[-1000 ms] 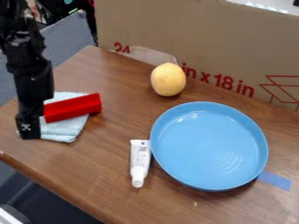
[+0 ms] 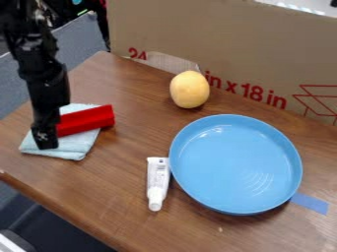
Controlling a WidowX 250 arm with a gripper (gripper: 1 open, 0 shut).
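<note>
The black gripper [image 2: 46, 128] hangs low at the left, its fingers down at the left part of a folded light blue cloth [image 2: 59, 147]. It is open; whether anything lies between the fingers is hard to see. A red block [image 2: 87, 119] lies on the cloth just right of the gripper, sloping slightly.
A blue plate [image 2: 235, 164] fills the right of the wooden table. A white tube [image 2: 157, 183] lies left of it, and a yellow round object [image 2: 190, 90] sits behind. A cardboard box [image 2: 224, 39] lines the back. The table's middle has free room.
The gripper has moved a little to the right along the cloth, nearer the red block. The other objects have stayed in place.
</note>
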